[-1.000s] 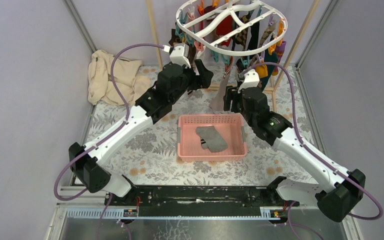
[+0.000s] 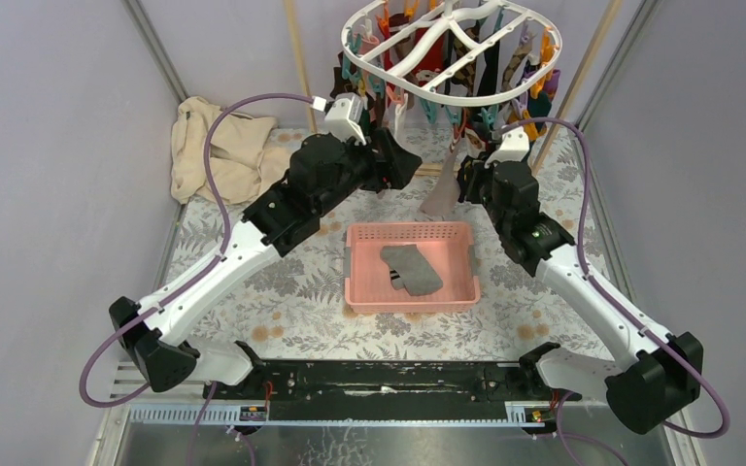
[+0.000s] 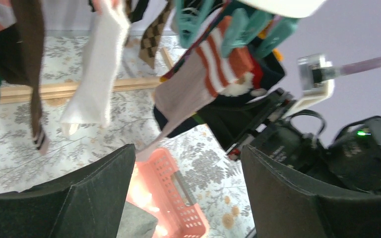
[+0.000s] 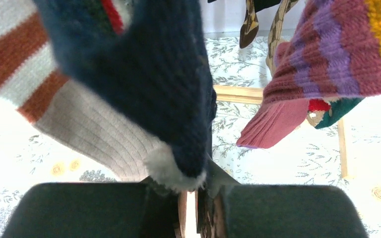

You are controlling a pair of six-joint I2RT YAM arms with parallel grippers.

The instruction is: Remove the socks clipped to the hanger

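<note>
A white round hanger (image 2: pixel 447 100) at the top carries several clipped socks. In the right wrist view a navy sock with a white patch (image 4: pixel 178 99) dips between the fingers of my right gripper (image 2: pixel 467 181), which is shut on it under the hanger's right side. Beside it hangs a beige sock with orange and white stripes (image 3: pixel 188 94). My left gripper (image 2: pixel 400 160) is open below the hanger's left-middle part; nothing sits between its fingers. A white sock (image 3: pixel 93 82) hangs farther left in the left wrist view. The navy sock's clip is hard to make out.
Below stands a pink basket (image 2: pixel 408 232) holding a grey sock (image 2: pixel 414 271). A purple-striped sock (image 4: pixel 322 54) hangs right of the right gripper. Beige cloth (image 2: pixel 216 155) lies at the back left. Table space beside the basket is clear.
My right gripper has moved right and in under the hanger, with a sock now in its fingers. The left gripper is now a little lower in the top view.
</note>
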